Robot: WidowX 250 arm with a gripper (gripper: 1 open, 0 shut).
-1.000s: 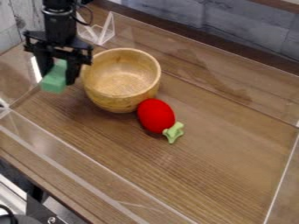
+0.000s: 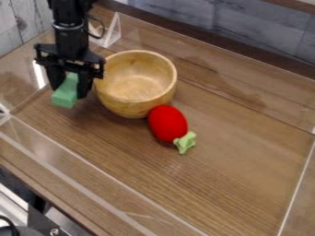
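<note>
My dark gripper (image 2: 69, 66) is at the upper left, shut on a green object (image 2: 65, 90) that hangs below its fingers. A tan bowl (image 2: 135, 83) lies just right of the gripper and the green object. A red object with a pale green part (image 2: 168, 124) rests on the wooden table (image 2: 234, 175), below and right of the bowl.
The right and lower parts of the table are clear. Pale strips and a wall edge run along the left and upper left. A dark cable or loop shows at the bottom left corner.
The gripper and green object have shifted slightly over the last second, now a little lower in view. The bowl and red object appear slightly shifted right.
</note>
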